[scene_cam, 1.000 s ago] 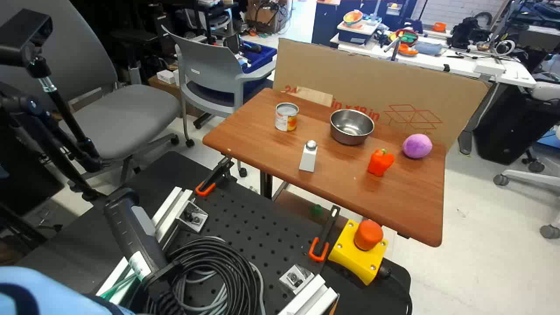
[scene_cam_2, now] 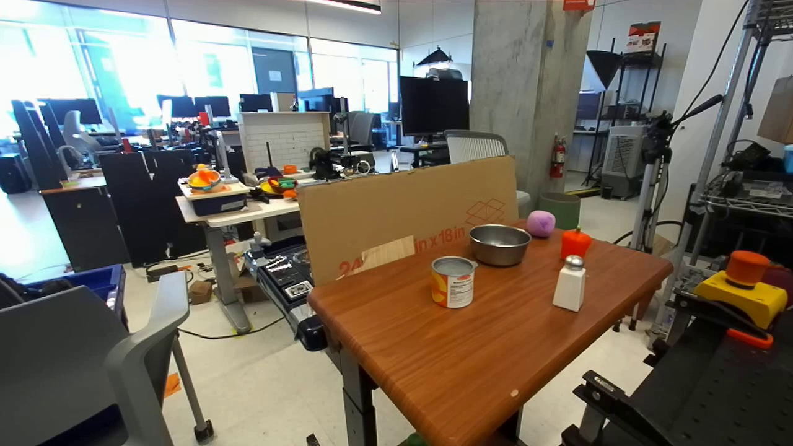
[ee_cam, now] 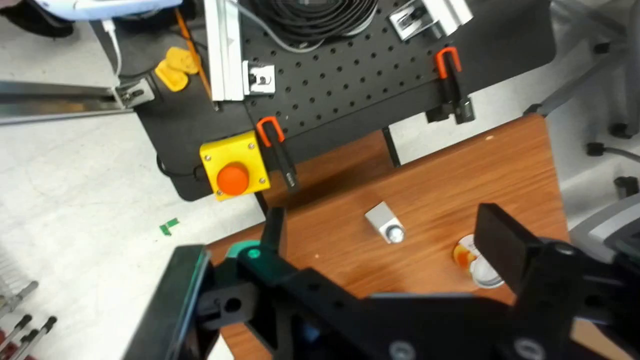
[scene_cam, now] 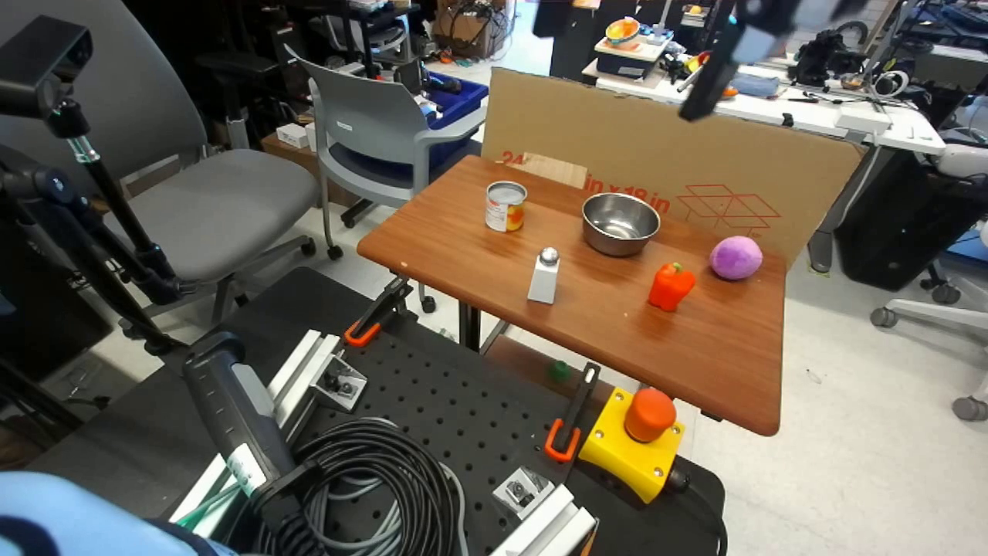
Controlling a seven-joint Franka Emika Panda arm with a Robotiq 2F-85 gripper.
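Observation:
High above the table's front side, my gripper hangs open with its fingers wide apart and nothing held. In exterior view 1 its dark, blurred fingers (scene_cam: 708, 85) reach down from the top edge. On the brown table (scene_cam: 444, 218) stand a can (scene_cam: 505, 205), a metal bowl (scene_cam: 620, 224), a white shaker (scene_cam: 544, 276) with a metal top, a red pepper (scene_cam: 671, 286) and a purple ball-like object (scene_cam: 736, 258). The shaker (ee_cam: 384, 222) appears between the fingers in the wrist view, far below. One finger partly covers the can (ee_cam: 484, 273); the gripper body hides the bowl.
A cardboard sheet (scene_cam: 648, 139) stands upright along the table's back edge. In front lies a black perforated bench (scene_cam: 435, 371) with clamps, coiled cable (scene_cam: 380, 472) and a yellow box with a red button (scene_cam: 634, 440). The table's left front is bare.
The gripper has come into exterior view 1 at the top, where it was out of frame a second ago. Objects on the table have not moved.

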